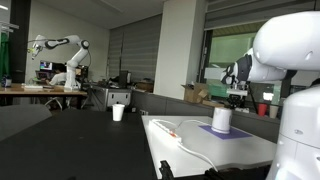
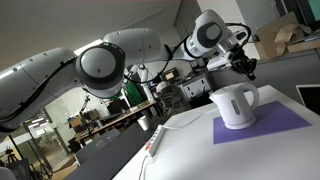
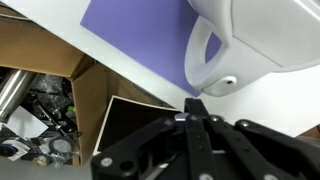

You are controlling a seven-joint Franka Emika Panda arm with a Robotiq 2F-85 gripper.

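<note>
A white kettle (image 2: 236, 107) stands upright on a purple mat (image 2: 285, 120); in exterior view 1 the kettle (image 1: 222, 119) is at the right. From above, the wrist view shows the kettle's handle (image 3: 200, 70) and part of its body at the upper right. My gripper points down with its fingertips together, close to the handle end in that image; nothing shows between them. In exterior view 2 the gripper (image 2: 246, 66) is above the kettle, near its handle side. I cannot tell whether it touches the handle.
A white power strip (image 2: 153, 143) with a cable lies on the white table, beside the mat. A white cup (image 1: 118, 112) stands on the dark surface at the left. Below the table edge, an open cardboard box (image 3: 92, 100) shows in the wrist view.
</note>
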